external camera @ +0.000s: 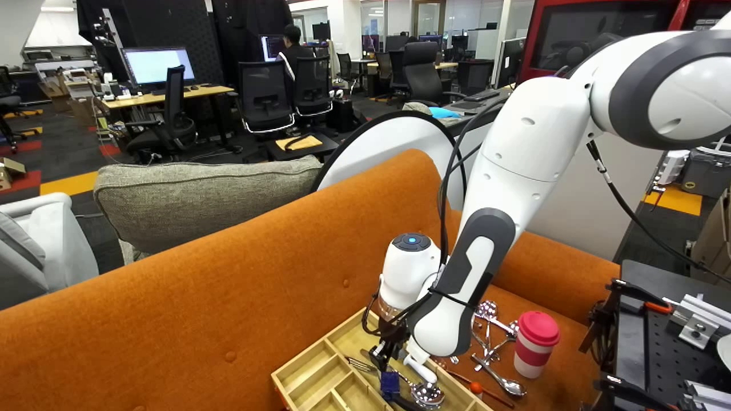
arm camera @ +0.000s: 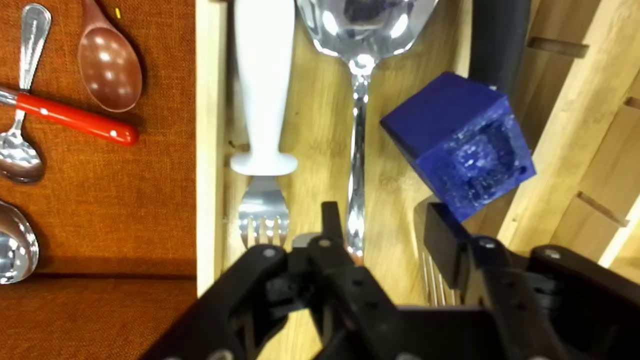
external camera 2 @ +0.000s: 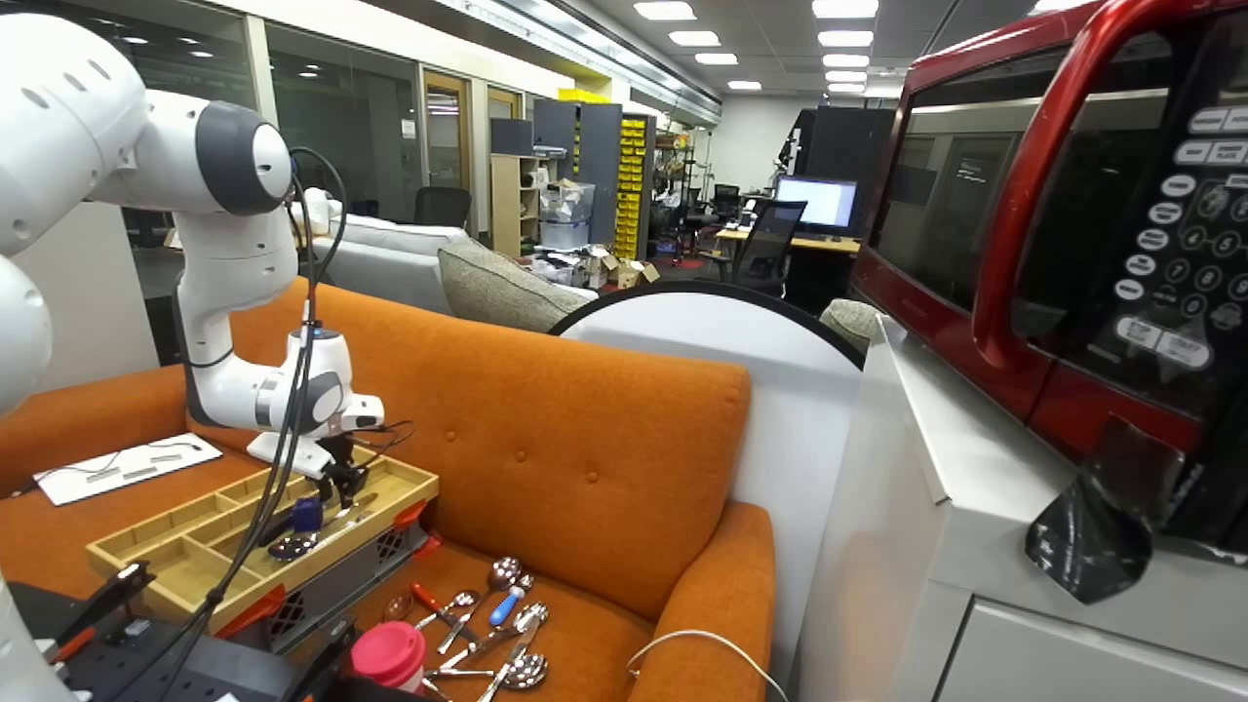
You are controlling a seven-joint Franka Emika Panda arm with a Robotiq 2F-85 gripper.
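Observation:
In the wrist view my gripper stands partly open over the wooden tray (arm camera: 207, 138), a clear gap between its fingertips. Beneath it runs the thin handle of a metal ladle (arm camera: 358, 126). A white-handled fork (arm camera: 264, 108) lies along the tray's side wall, left of the ladle. Another metal fork (arm camera: 435, 282) shows its tines beside and partly under the right finger; whether they touch is unclear. The dark blue block (arm camera: 453, 135) sits right of the ladle, by a black handle (arm camera: 498, 42). In exterior view 1 the gripper (external camera: 381, 357) is low inside the tray.
Several loose utensils, among them a brown spoon (arm camera: 111, 69) and a red handle (arm camera: 78, 120), lie on the orange sofa beside the tray. A pink-lidded cup (external camera: 536, 342) stands nearby. The tray's smaller compartments (external camera: 315, 380) look empty.

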